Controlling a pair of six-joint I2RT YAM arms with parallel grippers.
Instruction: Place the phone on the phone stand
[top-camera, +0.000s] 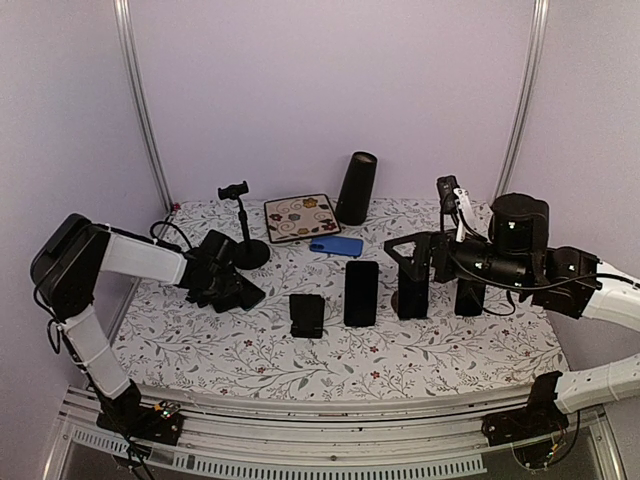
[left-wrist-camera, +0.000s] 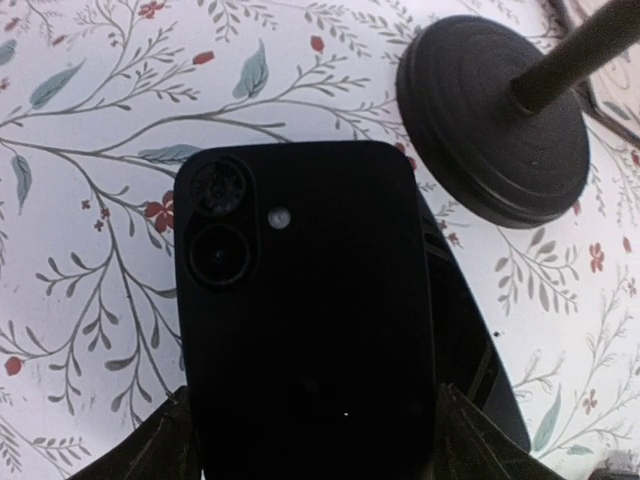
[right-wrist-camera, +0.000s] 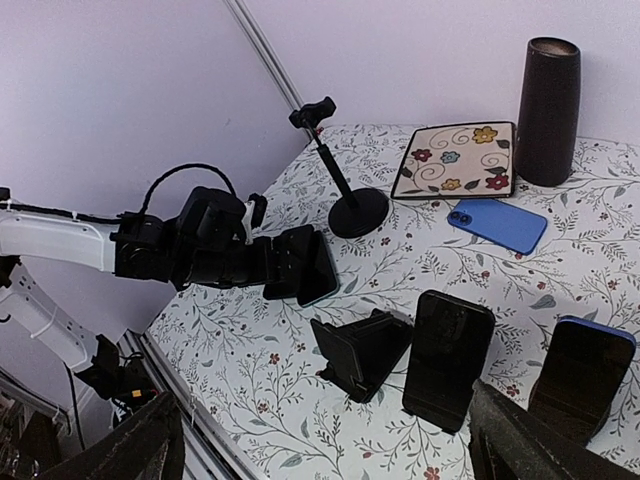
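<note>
At the left of the table my left gripper is low over two overlapping dark phones. In the left wrist view a black phone, camera side up, fills the space between the fingertips at the lower edge, lying over a second dark phone; whether the fingers grip it is unclear. A tall round-based stand is beside them. At centre front sits a small black stand, empty in the right wrist view. My right gripper hangs open at the right, its fingers empty.
Upright dark phones or panels stand in a row to the right of the small stand. A blue phone, a flowered board and a black cylinder are at the back. The front strip of table is clear.
</note>
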